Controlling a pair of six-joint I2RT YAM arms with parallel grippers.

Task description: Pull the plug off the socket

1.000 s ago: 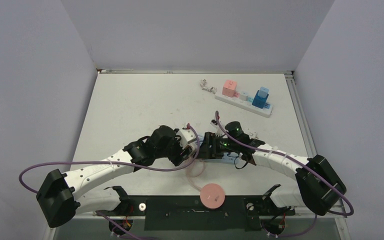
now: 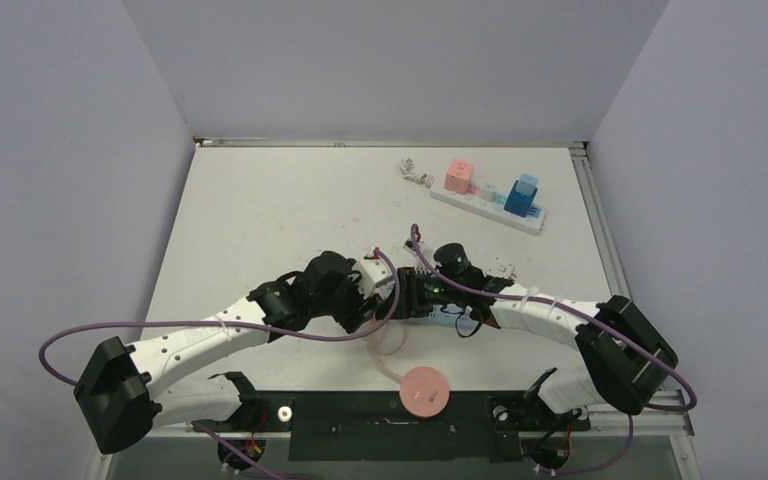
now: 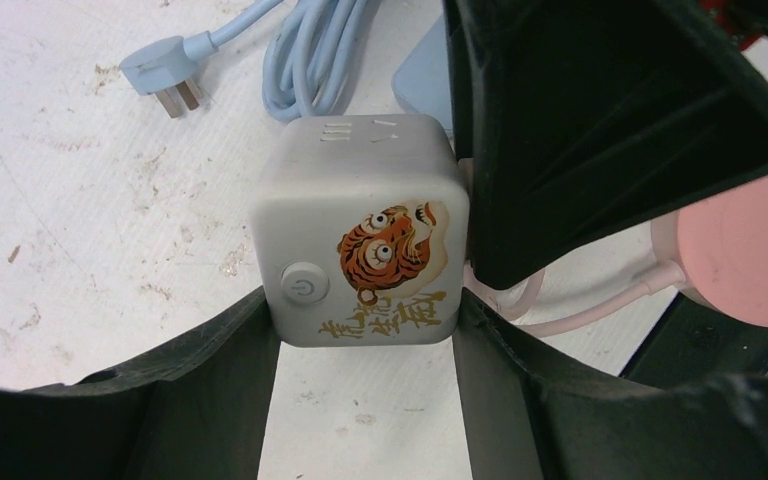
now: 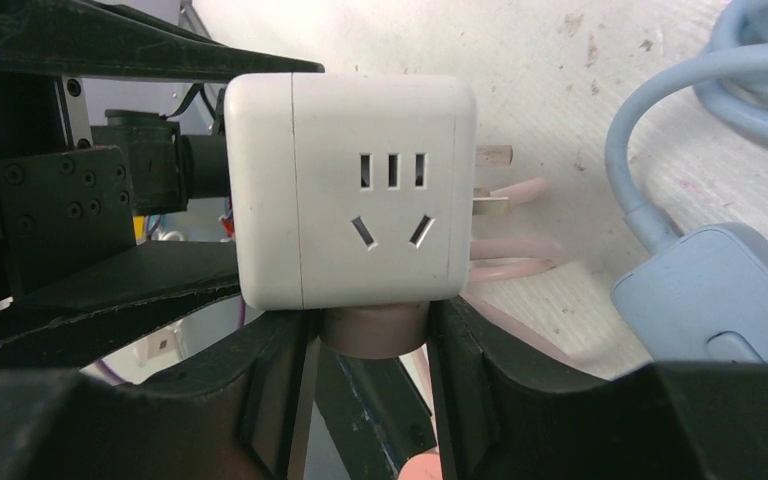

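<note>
A white cube socket [image 3: 360,230] with a tiger sticker is clasped between the fingers of my left gripper. Its slotted face [image 4: 380,190] shows in the right wrist view, where the left gripper's fingers [image 4: 130,300] lie across its upper and lower left. Below the cube's lower edge a pinkish plug [image 4: 375,332] sticks out. The fingers of my right gripper stand on both sides of that plug, very close to it; whether they press on it is unclear. In the top view the two grippers meet, hiding most of the cube.
A pink cable leads to a round pink disc [image 2: 424,391] at the front edge. A blue plug [image 3: 163,68] with coiled cable and a light-blue block [image 4: 710,300] lie beneath the arms. A white power strip [image 2: 487,208] lies at the back right; the table's left is clear.
The right arm has moved left, bringing its gripper up against the cube at the left gripper. The left arm stays almost where it was.
</note>
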